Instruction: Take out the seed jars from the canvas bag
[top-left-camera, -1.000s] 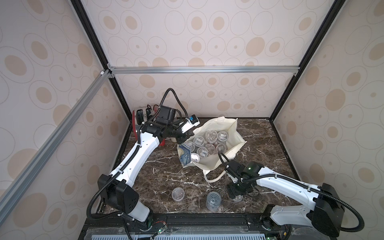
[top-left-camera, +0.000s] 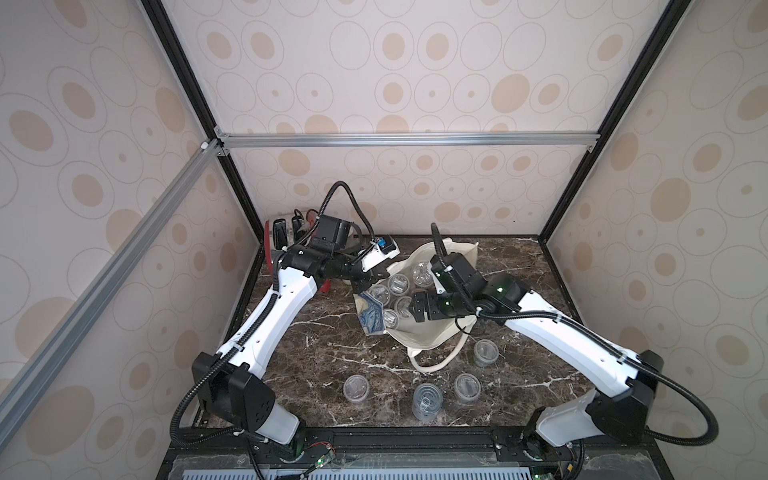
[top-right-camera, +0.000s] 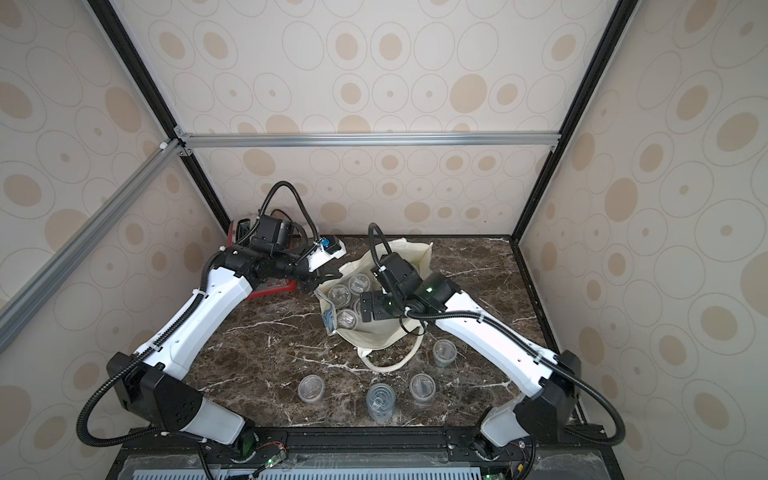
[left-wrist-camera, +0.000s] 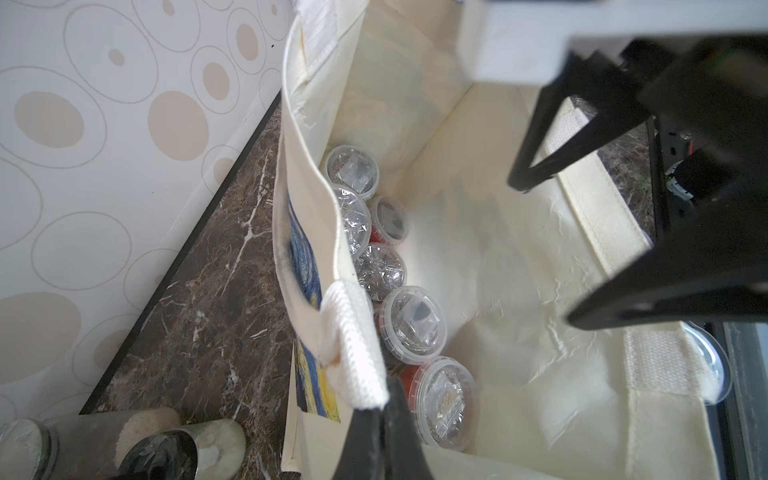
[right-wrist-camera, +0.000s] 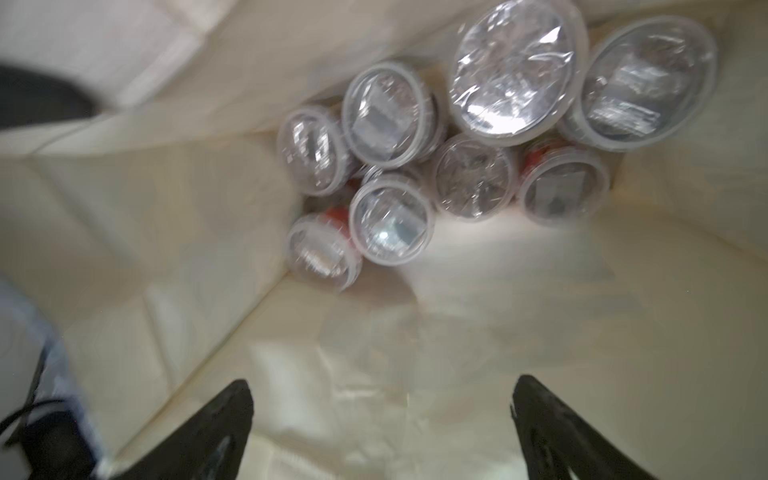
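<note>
The cream canvas bag (top-left-camera: 436, 336) lies open mid-table, holding several clear-lidded seed jars (left-wrist-camera: 413, 324), some with red sides. My left gripper is shut at the bag's left rim, by a white woven strap end; whether its tips pinch the fabric is hard to tell. My right gripper hangs open inside or just over the bag, with jars (right-wrist-camera: 392, 220) beyond its fingers and nothing between them.
Several jars (top-left-camera: 356, 388) stand on the front of the marble table (top-left-camera: 304, 352). A red object (top-right-camera: 272, 289) and containers sit at back left, behind my left arm. The back right is clear.
My right arm has risen from the front-right jars and moved back and left over the bag, hiding some jars in it. My left arm is nearly still.
</note>
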